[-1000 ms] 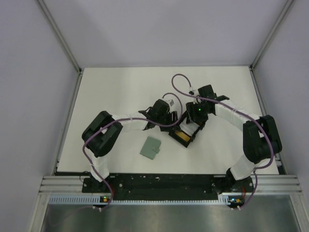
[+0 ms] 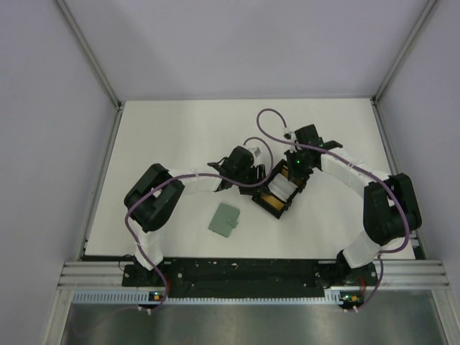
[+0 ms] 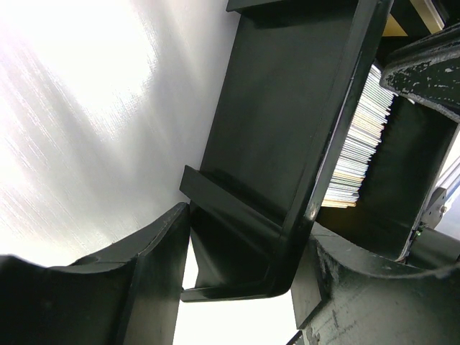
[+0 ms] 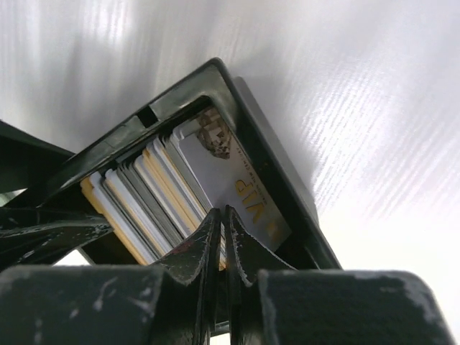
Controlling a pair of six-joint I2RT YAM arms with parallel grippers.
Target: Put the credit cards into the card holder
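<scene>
The black card holder (image 2: 276, 213) lies tilted on the table between both arms. Rows of cards (image 4: 154, 198) stand packed on edge in it, and a silver card with "VIP" on it (image 4: 233, 183) leans at one end of the row. My left gripper has its fingers either side of the holder's near end, both seeming to touch it. Above the cards, my right gripper is shut, its tips meeting at the edge of the VIP card; whether a card edge is pinched there is hidden.
A grey-green flat square (image 2: 224, 219) lies on the white table (image 2: 172, 126), left of and nearer than the holder. Free room surrounds them on the table. Cables loop above both wrists.
My right gripper has shifted slightly to the right and toward the far side over the holder, uncovering more of the cards. The left arm and the holder look almost unmoved.
</scene>
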